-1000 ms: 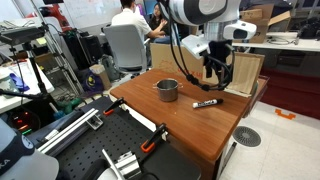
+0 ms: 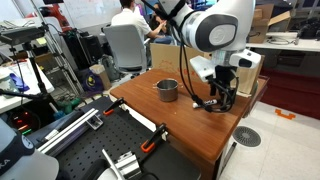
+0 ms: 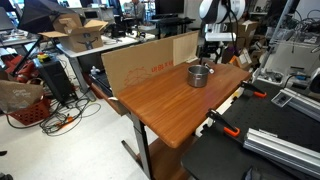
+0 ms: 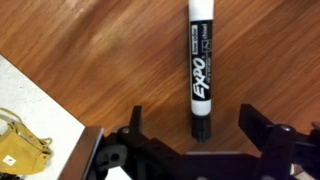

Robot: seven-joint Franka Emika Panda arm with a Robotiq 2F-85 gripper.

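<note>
A white Expo marker (image 4: 201, 55) with a black label and black end lies on the brown wooden table (image 4: 120, 60). My gripper is open over it, with the marker's black end in the gap between the two dark fingers. In exterior view 1 the gripper (image 2: 214, 103) is low over the table's right half, largely covering the marker. The fingers do not touch the marker.
A grey metal pot (image 2: 167, 90) stands left of the gripper on the table. Cardboard panels (image 3: 150, 62) rise along the table's far edge. Orange-handled clamps (image 2: 154, 138) sit on the near edge. The table's front right is clear.
The arm has come down toward the table. The gripper was above the marker, which lay in plain sight, and now it is down at it. The pot has not moved.
</note>
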